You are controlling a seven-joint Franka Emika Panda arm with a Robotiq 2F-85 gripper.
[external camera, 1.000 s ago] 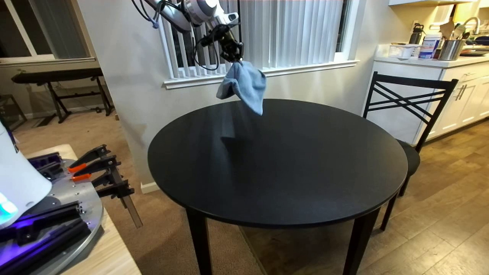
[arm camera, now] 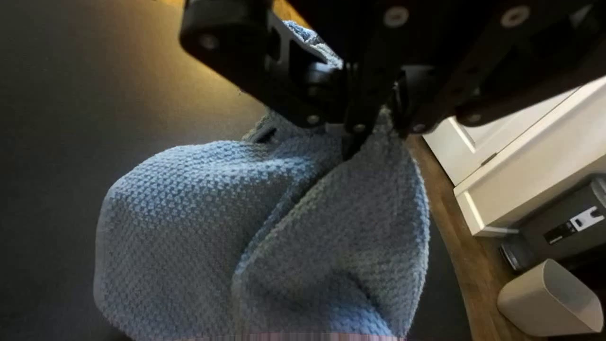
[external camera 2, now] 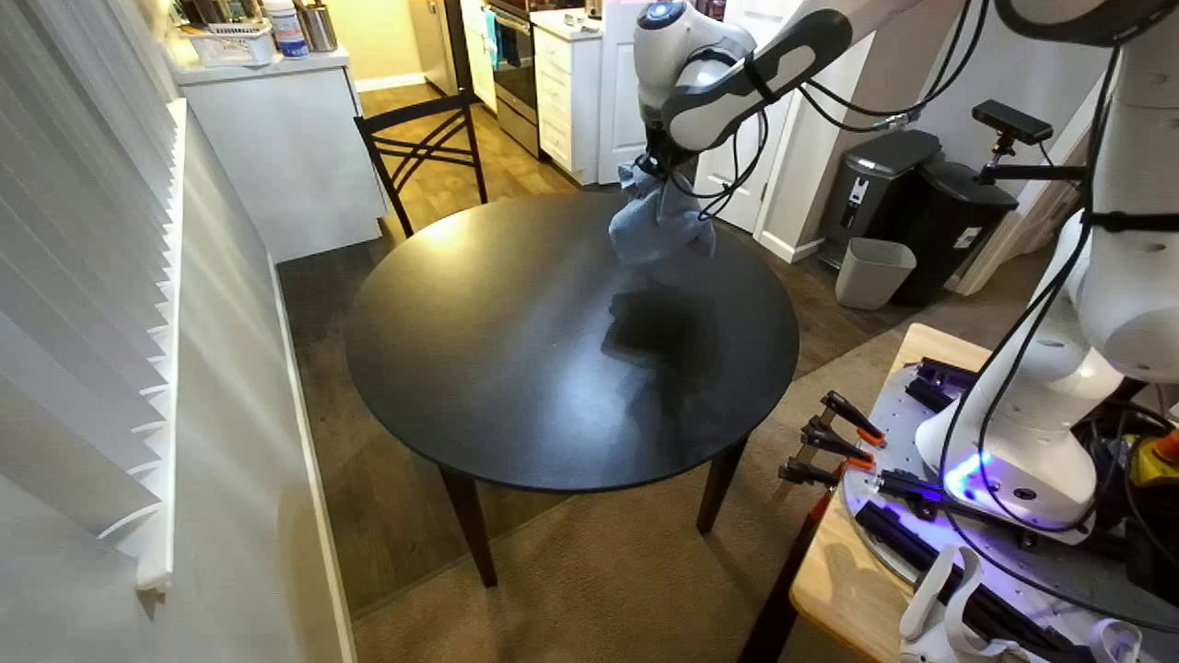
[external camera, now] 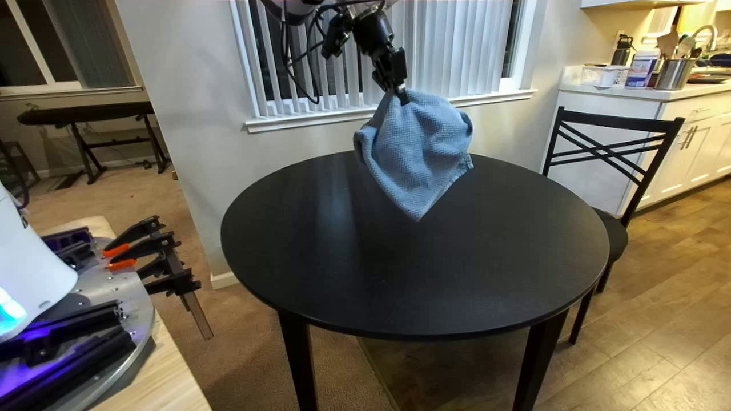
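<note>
A blue waffle-weave cloth [external camera: 421, 147] hangs in folds above the round black table [external camera: 411, 274]. My gripper [external camera: 399, 95] is shut on its upper part, and the lower corner droops freely. From the other side, the cloth [external camera 2: 654, 221] shows over the table's far right part, with its dark shadow on the bare tabletop [external camera 2: 497, 331] below. In the wrist view the cloth [arm camera: 187, 227] spreads beneath the gripper, bunched where the fingers pinch it. The fingertips are partly hidden by the fabric.
A black chair [external camera: 603, 157] stands by the table's right side. The window blinds [external camera: 452, 48] are well behind the arm, across the table. A small grey bin [external camera 2: 875, 273] sits on the floor beyond the table. Otherwise the tabletop is clear.
The gripper has moved right and nearer to exterior view 1, carrying the cloth with it. The cloth now looks larger and more spread out there.
</note>
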